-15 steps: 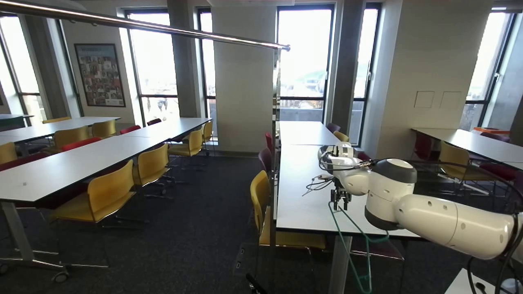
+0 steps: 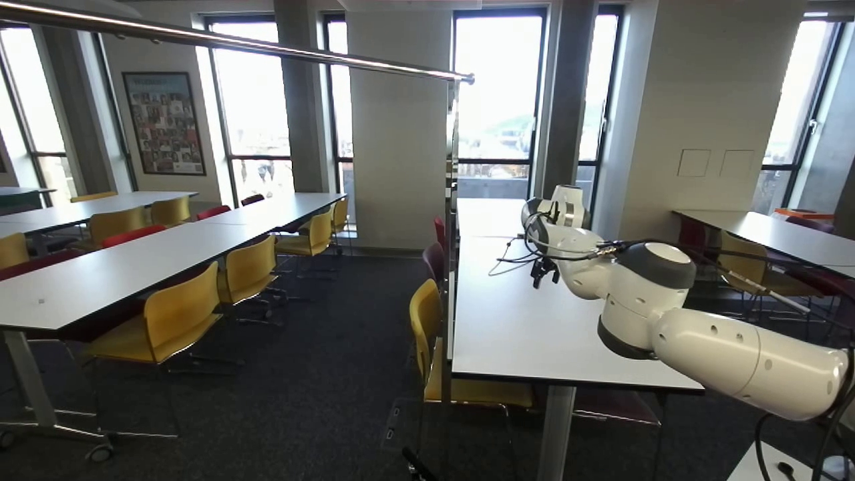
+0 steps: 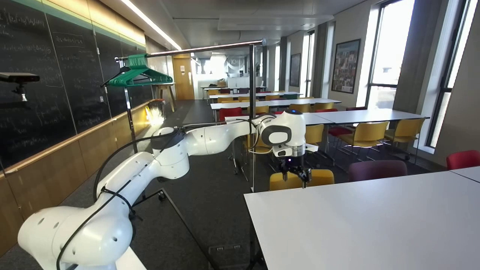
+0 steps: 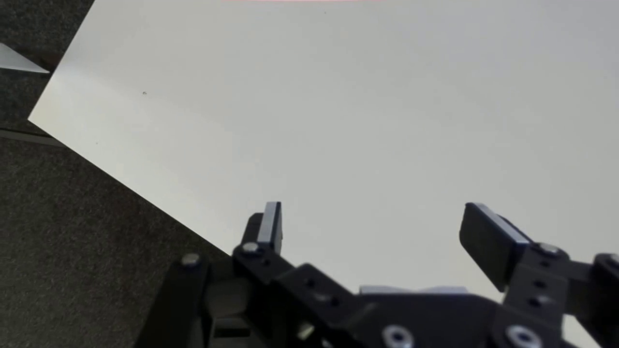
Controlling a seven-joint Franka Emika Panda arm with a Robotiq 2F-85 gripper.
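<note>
My gripper is open above the white table [image 4: 348, 116], with bare tabletop showing between its fingers. In exterior view 1 the gripper [image 2: 545, 273] hangs over the tabletop, and in exterior view 2 the gripper [image 3: 295, 176] appears at the table's far edge, pointing down. Several green hangers [image 3: 140, 76] hang bunched on the metal rail at the left of exterior view 2. No loose hanger shows on the table in any current view.
The clothes rack's upright post [image 3: 252, 112] and rail [image 2: 240, 45] stand beside the table. Yellow chairs [image 2: 429, 316] border it. The tabletop [image 3: 373, 225] is clear, with dark floor [image 4: 87, 249] beyond its edge.
A second ago a green hanger hung below the gripper in front of the table edge; it is now out of view. My gripper has risen and moved farther back over the table.
</note>
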